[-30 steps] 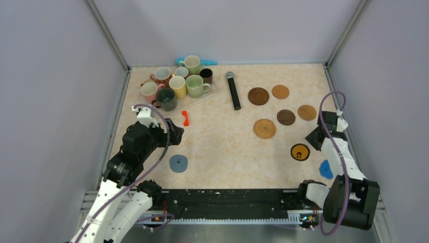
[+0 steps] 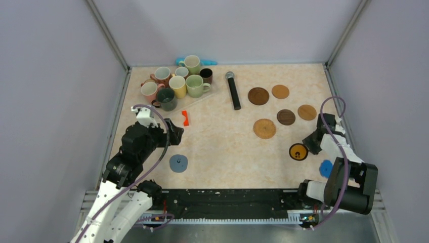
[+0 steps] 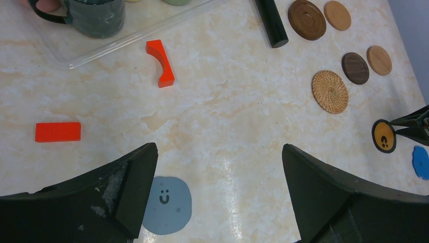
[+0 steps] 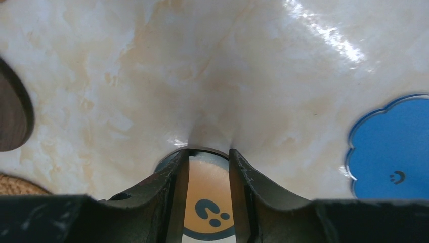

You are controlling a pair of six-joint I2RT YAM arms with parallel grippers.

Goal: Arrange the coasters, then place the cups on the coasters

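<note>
Several cups stand together at the back left, among them a dark green cup (image 2: 166, 99), a yellow cup (image 2: 178, 86) and a light green cup (image 2: 195, 86). My left gripper is open above the table, apart from the cups, with nothing between its fingers. On the right lies a round yellow coaster (image 2: 298, 152) with a black rim. My right gripper is at that coaster's edge, its fingers (image 4: 175, 192) a small gap apart. The coaster's printed face shows between them.
Round wooden coasters (image 2: 258, 96) and a woven one (image 2: 264, 128) lie right of centre. A blue coaster (image 2: 326, 168) is beside the right arm, a grey one (image 2: 178, 163) near the left arm. A microphone (image 2: 232, 91) and red blocks (image 3: 58, 132) lie around. The table's middle is clear.
My right gripper has come slightly left and forward, toward the viewer, up against the yellow coaster. That coaster has shifted a little to the left. The left arm and cups are unchanged.
</note>
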